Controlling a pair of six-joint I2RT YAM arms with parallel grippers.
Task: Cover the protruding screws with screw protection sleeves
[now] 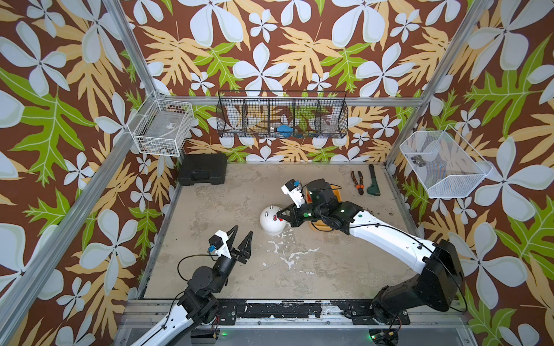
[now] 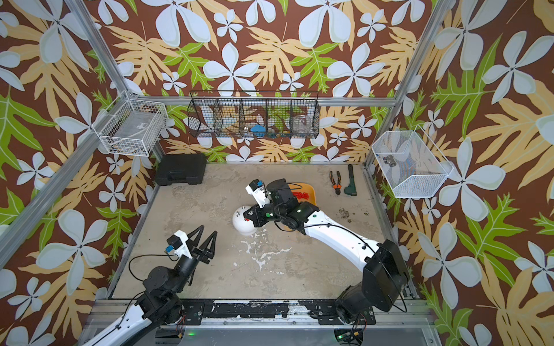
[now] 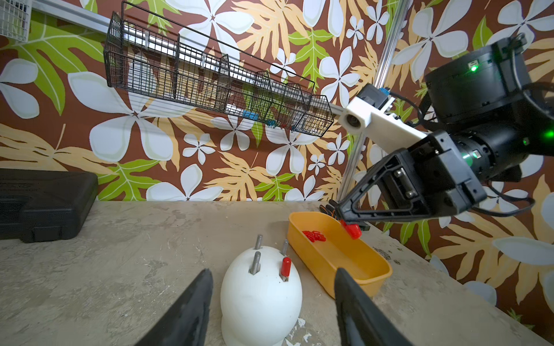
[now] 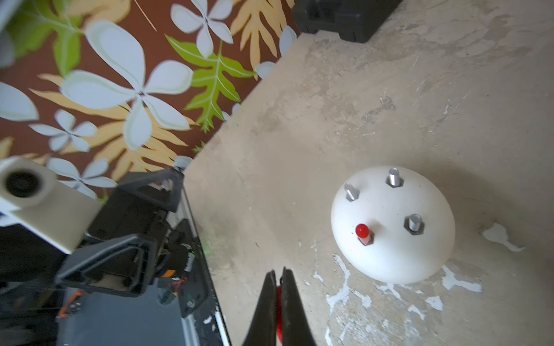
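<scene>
A white dome (image 3: 259, 302) stands on the table with metal screws sticking up from its top. In the right wrist view, one screw wears a red sleeve (image 4: 361, 230), while three are bare: one at the back (image 4: 394, 177), one at the left (image 4: 351, 192) and one at the right (image 4: 415, 222). My right gripper is shut on another red sleeve, thin between its fingers; the left wrist view shows this sleeve (image 3: 352, 229) poking out below the tips, to the right of the dome. Away to the dome's lower left, my left gripper (image 1: 243, 231) is open and empty.
An orange tray (image 3: 369, 278) holding loose red sleeves (image 3: 314, 236) lies right of the dome, partly under my right arm. Pliers (image 1: 357, 182) and a green-handled tool (image 1: 374, 181) lie at the back right, a black case (image 1: 202, 169) at the back left. The front table is clear.
</scene>
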